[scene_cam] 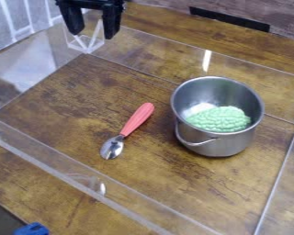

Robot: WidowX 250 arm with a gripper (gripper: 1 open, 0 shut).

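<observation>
My black gripper (91, 20) is raised at the top left, partly out of frame, with nothing visible between its fingers. A steel pot (213, 138) stands on the right, holding a pale green knobbly object (220, 119). A spoon with a red handle (137, 119) and a steel head lies on the wooden surface (63, 110) left of the pot, apart from it.
Clear low walls (175, 200) border the wooden work area. Open wood lies left of the spoon and behind the pot. A small blue object (30, 229) sits at the bottom left corner.
</observation>
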